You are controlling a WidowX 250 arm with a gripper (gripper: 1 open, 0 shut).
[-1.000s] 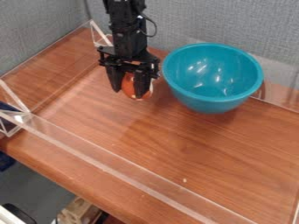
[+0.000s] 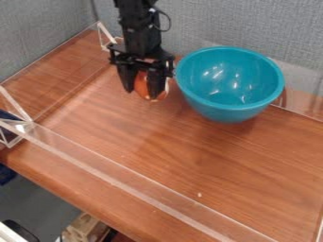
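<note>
My black gripper (image 2: 142, 77) hangs at the top centre of the camera view, shut on an orange-red object (image 2: 149, 88) that is partly hidden by the fingers. A large teal bowl (image 2: 228, 95) sits just to the right of the gripper, at the back of the wooden table (image 2: 190, 180).
Grey padded walls (image 2: 233, 24) stand behind and at the left. Clear strips and white framework run along the table's left edge, with a dark gap beyond at lower left. The middle and right front of the table are clear.
My gripper and the orange-red object have shifted slightly to the right, toward the bowl. The bowl looks unmoved.
</note>
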